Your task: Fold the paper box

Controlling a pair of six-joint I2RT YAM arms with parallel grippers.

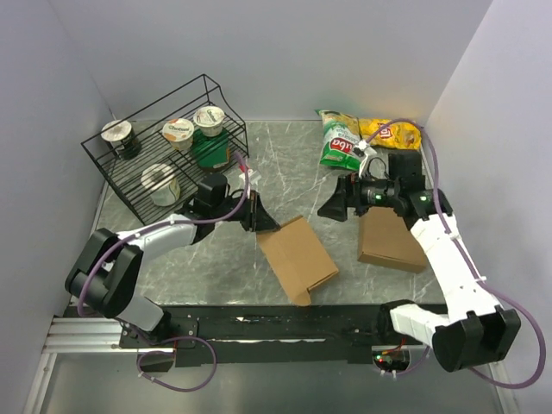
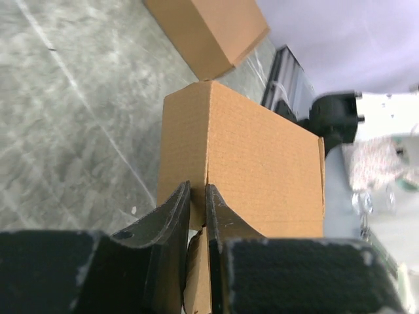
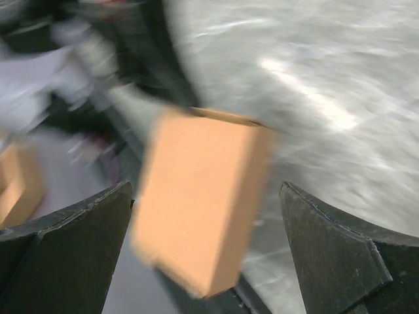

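Observation:
The cardboard box (image 1: 297, 259) lies near the front edge of the counter, tilted in the top view, with a flap jutting toward the front. My left gripper (image 1: 269, 226) is shut on its rear left corner; in the left wrist view the fingertips (image 2: 196, 203) pinch the cardboard edge of the box (image 2: 262, 170). My right gripper (image 1: 332, 207) stands open and empty above and to the right of the box, apart from it. In the right wrist view the box (image 3: 196, 203) appears blurred between and beyond the open fingers.
A second cardboard box (image 1: 392, 237) lies at the right. Chip bags (image 1: 341, 138) are at the back right. A wire rack (image 1: 112, 155) with several tubs fills the back left. The counter's middle behind the box is clear.

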